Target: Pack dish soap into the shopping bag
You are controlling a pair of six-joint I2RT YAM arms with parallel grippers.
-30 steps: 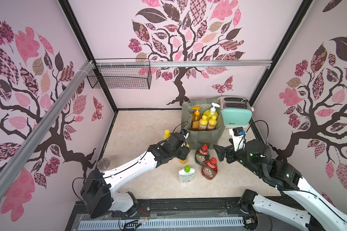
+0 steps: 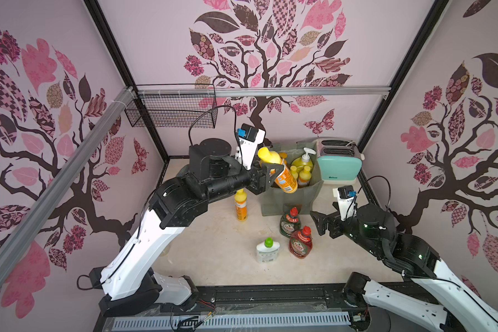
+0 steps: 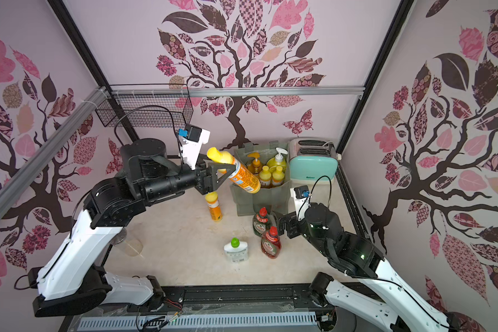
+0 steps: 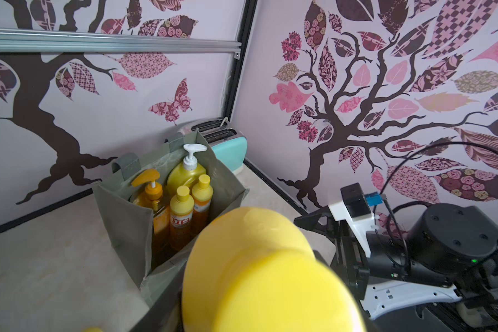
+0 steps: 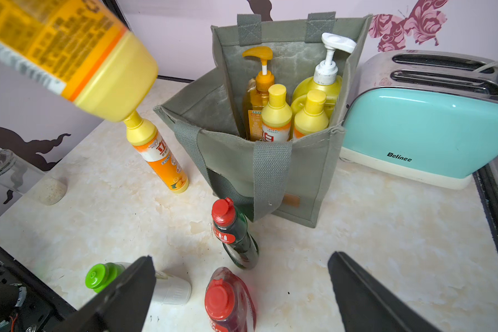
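Note:
My left gripper [image 2: 264,171] is shut on a tilted yellow-capped orange bottle [image 3: 242,176], held high at the front-left of the grey shopping bag; its cap fills the bottom of the left wrist view. The bag holds two pump bottles [image 5: 257,99] and two yellow-capped bottles [image 5: 275,119]. My right gripper [image 2: 326,221] stands open and empty at the bag's right front. On the table stand another orange bottle [image 5: 160,160], a dark green red-capped bottle [image 5: 235,238], a red bottle [image 5: 227,301] and a white green-capped bottle [image 3: 236,252].
A turquoise toaster [image 5: 420,132] adjoins the bag's right side. A wire basket [image 2: 170,110] hangs on the rail at upper left. A clear jar [image 5: 38,182] stands at the left. The table [image 2: 199,254] is clear at the back left.
My left gripper has lifted the orange bottle from the table up to above the bag's front rim and tilted it. The right arm has barely moved.

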